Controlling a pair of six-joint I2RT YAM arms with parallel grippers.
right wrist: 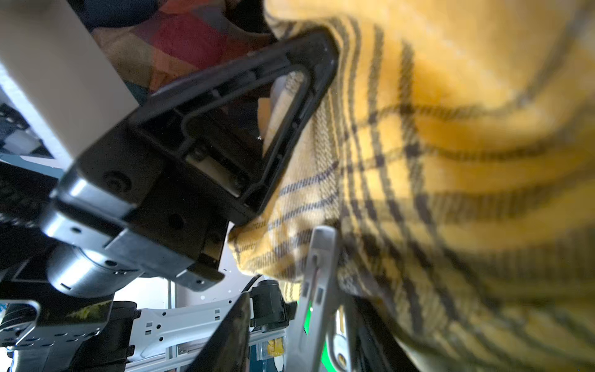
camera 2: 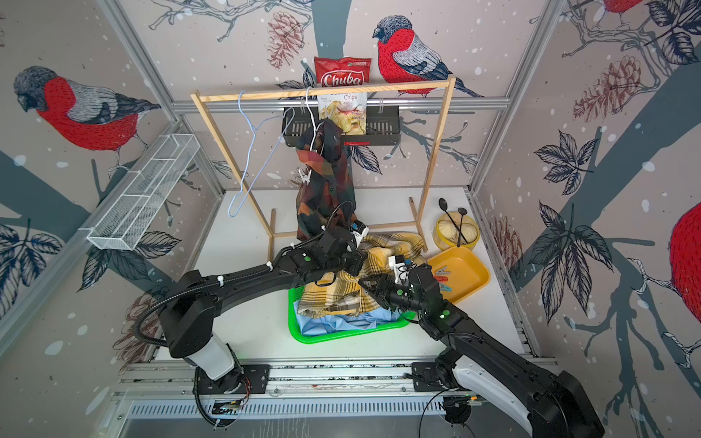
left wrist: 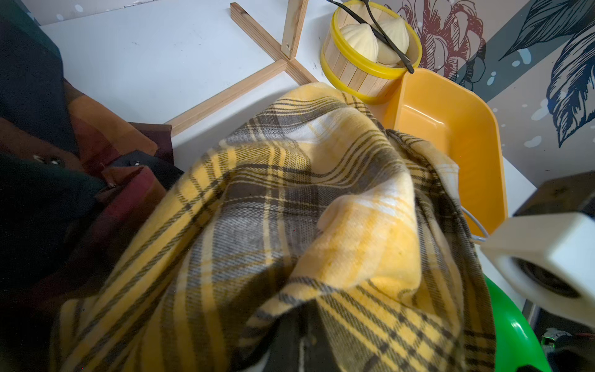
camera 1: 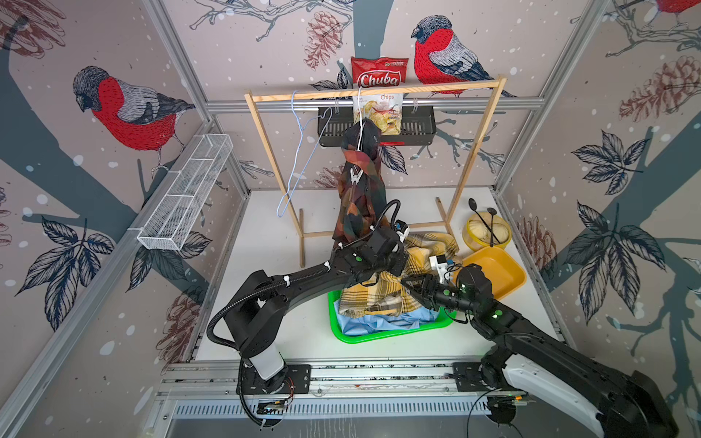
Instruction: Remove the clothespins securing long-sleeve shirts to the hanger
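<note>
A yellow plaid shirt (left wrist: 266, 235) lies bunched in the green tray (camera 2: 306, 335) over a blue cloth. My left gripper is shut at the plaid fabric, its tips partly covered by it. My right gripper is beside it, with a metal-grey clothespin (right wrist: 319, 266) between its fingers; whether they grip it is unclear. A dark patterned shirt (camera 1: 357, 197) hangs from the wooden rack with a white clothespin (camera 1: 355, 173) on it.
A yellow tray (camera 2: 467, 277) with several clothespins is at right, beside a steamer basket (camera 1: 485, 230) with utensils. An empty blue hanger hangs on the rack's left. The table's left side is clear.
</note>
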